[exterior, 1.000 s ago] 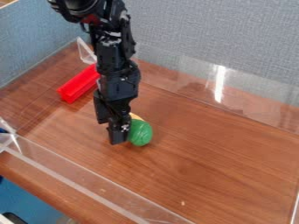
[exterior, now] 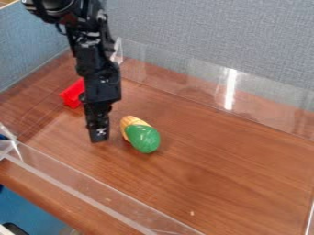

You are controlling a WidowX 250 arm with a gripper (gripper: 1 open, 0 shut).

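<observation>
My black gripper (exterior: pixel 98 128) points down over the wooden surface, left of a yellow and green object (exterior: pixel 142 139) that lies on the table, its rounded green end toward the front. The fingertips are dark and small; whether anything is held between them does not show. A red object (exterior: pixel 72 94) lies behind the gripper to the left, partly hidden by the arm.
The wooden table (exterior: pixel 221 184) is clear on the right and front. Clear low walls border it, with textured blue-grey panels at the back and left. A few dark and blue items sit outside at the lower left.
My gripper has moved up and to the left, away from the yellow and green object, uncovering more of it. More of the red object is hidden by the arm.
</observation>
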